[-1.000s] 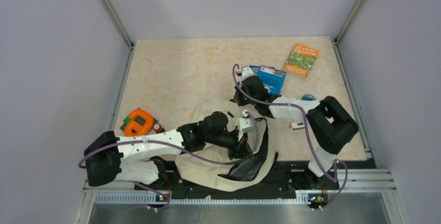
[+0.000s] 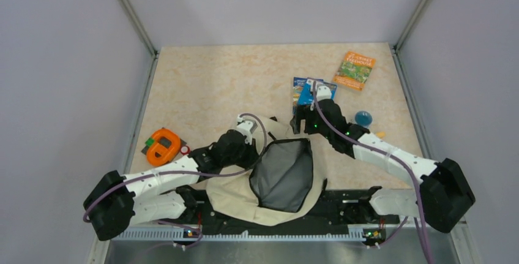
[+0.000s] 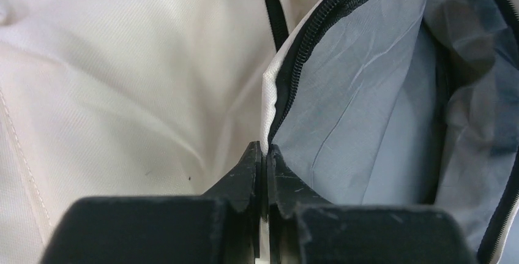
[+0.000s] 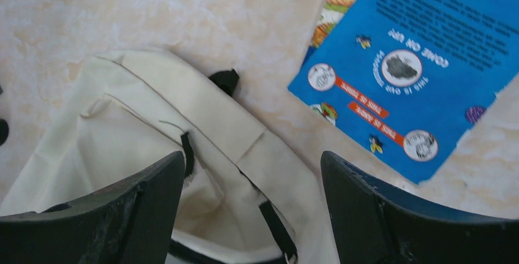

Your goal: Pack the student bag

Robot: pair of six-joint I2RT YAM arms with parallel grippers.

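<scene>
A cream bag (image 2: 232,203) with a grey lining (image 2: 284,178) lies at the table's front, its zipped mouth spread wide. In the left wrist view, my left gripper is shut on the bag's cream edge beside the black zip (image 3: 300,56); the lining shows to the right. My right gripper (image 2: 298,119) stands open above the bag's far edge, nothing between its fingers. Just beyond it lie blue books (image 4: 422,49), partly covered by the right arm in the top view. At the back right is an orange and green book (image 2: 355,70).
An orange case-like object (image 2: 163,147) and a small red-and-white item (image 2: 185,150) sit at the left. A blue round object (image 2: 363,118) and a partly hidden yellow item (image 2: 380,134) are by the right arm. The table's back left is clear.
My left gripper has moved left with the bag's edge, widening the mouth and baring more lining. My right gripper has moved right, away from the bag's far edge, and opened.
</scene>
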